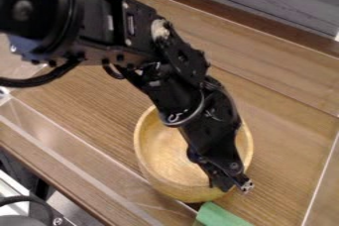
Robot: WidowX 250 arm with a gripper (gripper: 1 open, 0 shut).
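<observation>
A black robot arm reaches down from the upper left, its gripper (pixel 239 184) low over the right front rim of a round yellow bowl (pixel 159 156). The gripper looks shut, with nothing visible between its fingers, though the tips are small in this view. Just in front of the bowl lies a green object (pixel 220 217), cut off by the bottom edge.
The wooden surface (pixel 291 131) is clear right of the bowl and at the left. A grey plank wall (pixel 265 7) stands at the back. Clear strips cross the wood at lower left, beside some cables and white parts at the corner.
</observation>
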